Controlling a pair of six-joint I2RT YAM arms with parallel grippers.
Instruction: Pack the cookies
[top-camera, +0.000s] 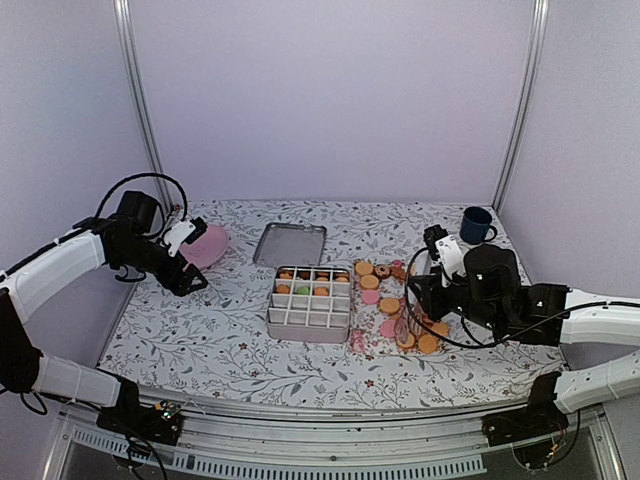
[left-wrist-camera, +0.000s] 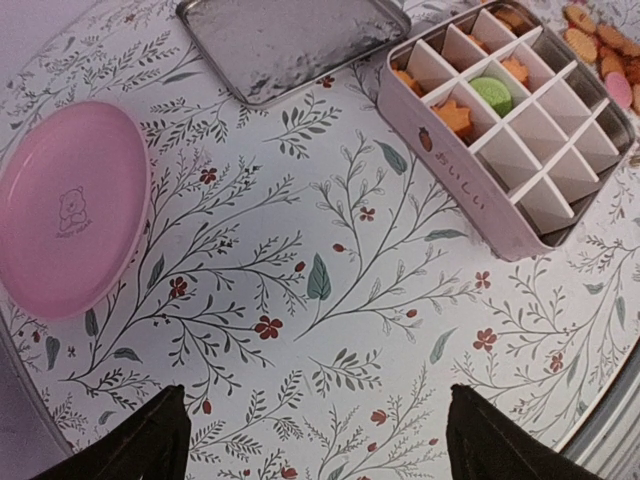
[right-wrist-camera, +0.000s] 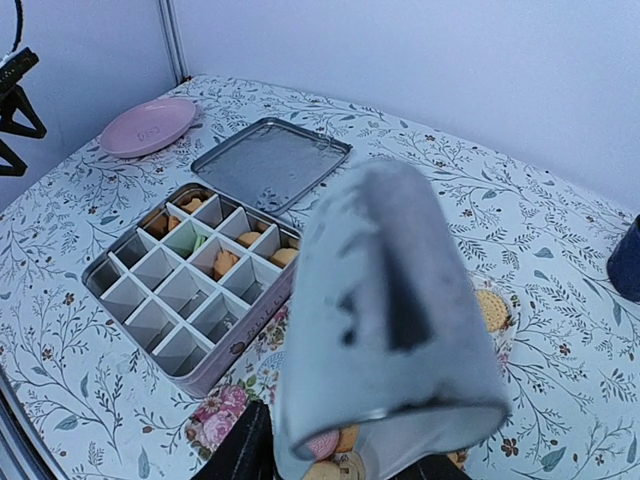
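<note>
A pale divided box (top-camera: 310, 322) stands mid-table, with cookies in several back compartments, among them a green one (left-wrist-camera: 492, 95). Its front compartments look empty. To its right, loose round cookies (top-camera: 388, 305) lie on a flowered plate (right-wrist-camera: 215, 425). Over the plate's front part is my right gripper (top-camera: 424, 292), fingers apart, with a blurred grey tong-like tool (right-wrist-camera: 385, 300) between its fingers. That tool covers much of the right wrist view; whether a cookie is in it I cannot tell. My left gripper hangs open over bare table on the left, empty.
A grey metal tray (top-camera: 290, 244) lies behind the box. At the back left rests a pink plate (left-wrist-camera: 75, 210), and a dark blue mug (top-camera: 477, 225) stands at the back right. Left of the box, the table is clear.
</note>
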